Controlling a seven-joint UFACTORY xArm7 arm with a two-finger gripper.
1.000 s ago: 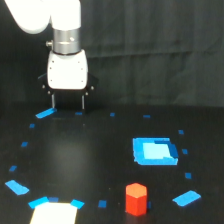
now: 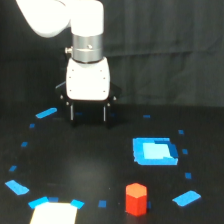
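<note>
My white gripper [image 2: 89,116] hangs over the back left of the dark table, its two thin dark fingers wide apart with nothing visible between them. A red block [image 2: 136,199] stands at the front, near the middle of the camera view and well away from the gripper. To the right lies a flat blue square [image 2: 142,160] with a white patch [image 2: 156,151] inside it. Whether this square has raised walls, I cannot tell.
A pale cream piece [image 2: 53,214] is cut off by the bottom edge at the left. Blue strips [image 2: 17,187] and small blue marks [image 2: 103,203] dot the dark surface. Between the gripper and the red block the table is clear.
My gripper has moved to the right and lower in the view, still open. The red block, the blue square and the cream piece have stayed in place.
</note>
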